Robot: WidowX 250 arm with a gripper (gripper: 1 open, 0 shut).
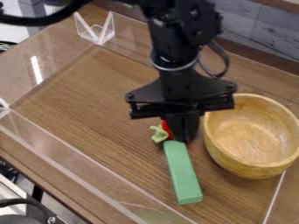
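The black gripper (pixel 176 114) hangs low over a red object with a green stem (pixel 159 133), hiding most of it; its fingertips are hidden behind its body, so what lies between them does not show. Just in front, a green block (pixel 184 175) lies on the wooden table. A tan bowl (pixel 257 140) stands to the right, close beside the gripper.
A clear plastic rack (pixel 97 26) sits at the back left. A raised wooden edge runs along the back right. The left and middle of the table (pixel 70 105) are bare.
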